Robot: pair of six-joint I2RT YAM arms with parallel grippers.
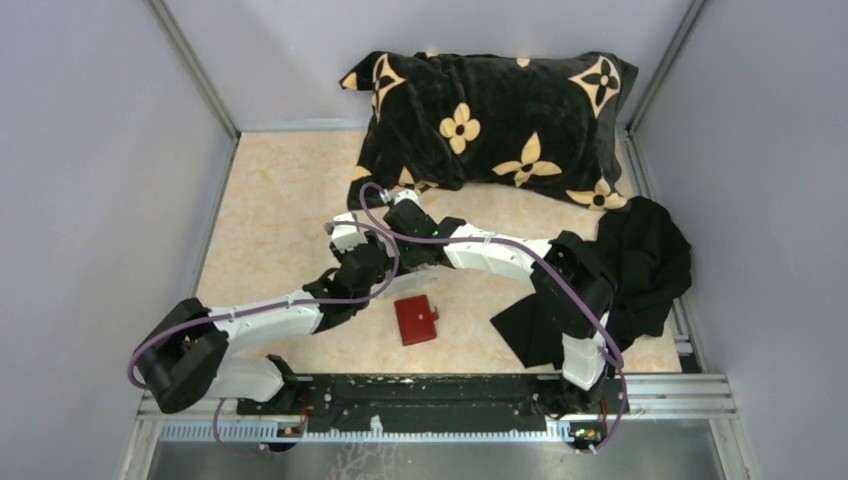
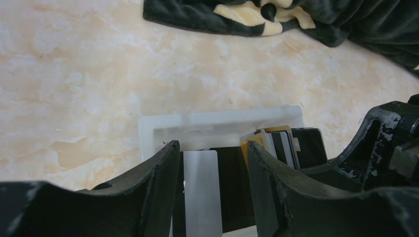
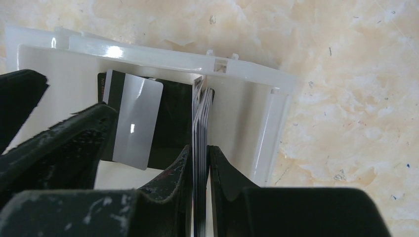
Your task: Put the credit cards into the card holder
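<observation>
In the right wrist view my right gripper is shut on a stack of cards [image 3: 200,123] held on edge, over the right part of a translucent white tray [image 3: 247,74]. Flat in the tray lie black cards and a grey-striped card [image 3: 138,118]. My left gripper is open above the tray; between and below its fingers a card with a grey stripe [image 2: 202,192] shows, not gripped. Beside its right finger the held stack [image 2: 276,143] appears. A small red card holder [image 1: 417,320] with a side tab lies in front of the tray, clear of both grippers.
A black-and-tan patterned pillow lies at the back of the table. Black cloth [image 1: 645,270] lies at the right. The two arms nearly meet over the tray. The table's left side is clear.
</observation>
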